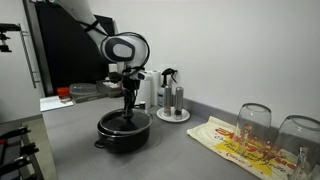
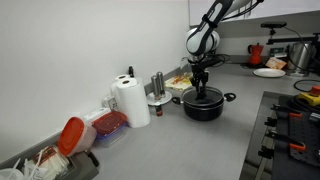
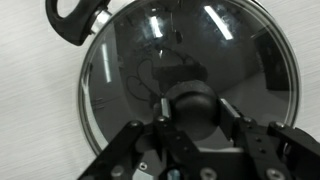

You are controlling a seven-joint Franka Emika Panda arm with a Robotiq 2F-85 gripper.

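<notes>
A black pot [image 1: 124,143] stands on the grey table, with a round glass lid [image 1: 141,120] over its top. In exterior view 1 the lid looks a little tilted and off-centre toward the right; whether its rim rests fully on the pot cannot be told. My gripper is shut on the lid's round black knob [image 3: 192,114], one finger on either side. Seen from the wrist, the glass lid [image 3: 125,75] fills most of the picture, and a pot handle [image 3: 76,20] sticks out past its rim at the upper left.
Behind the pot stand a paper towel roll [image 2: 132,103] and a white plate of bottles and grinders [image 1: 178,106]. Glass jars [image 1: 252,127] and a yellow patterned cloth [image 1: 225,140] lie farther right in exterior view 1. Open table surrounds the pot's front and right.
</notes>
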